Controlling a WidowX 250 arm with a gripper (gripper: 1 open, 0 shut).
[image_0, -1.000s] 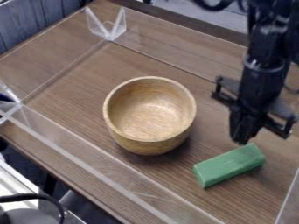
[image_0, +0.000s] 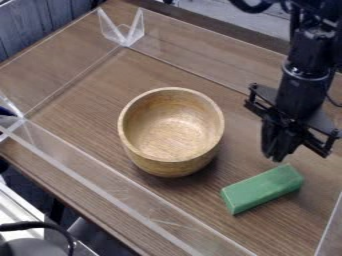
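A black gripper (image_0: 277, 146) hangs at the right, just above and behind a green block (image_0: 262, 189) lying on the wooden table. Its fingers point down, with no object seen between them; how far apart they stand is hard to tell. A round wooden bowl (image_0: 171, 131) stands left of the gripper.
The wooden table (image_0: 94, 60) has clear room at the upper left and behind the bowl. Clear plastic pieces line its edges. A black cable and pale frame lie off the table at the bottom left.
The gripper now sits slightly higher than about a second ago, a little farther back from the green block. The block and bowl have not moved.
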